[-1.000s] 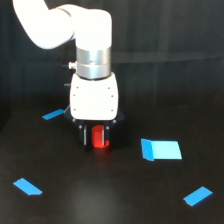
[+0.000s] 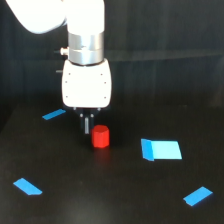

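A small red block [image 2: 100, 136] rests on the dark table, left of centre in the camera view. My white gripper [image 2: 88, 123] points down just to the left of the block and partly above it. Its fingers are close together, and nothing shows between them. The red block stays outside the fingers, to the right of the fingertips. Whether a fingertip touches its side is hard to make out.
On the right lies a light blue square [image 2: 165, 150] with a darker blue strip along its left edge. Blue tape strips mark the table at front left [image 2: 27, 187], front right [image 2: 198, 196] and back left [image 2: 54, 115]. The front middle is clear.
One second ago the fingers stood apart on either side of the red block. Now the gripper is higher and further left, its fingers together, and the block is in much the same place.
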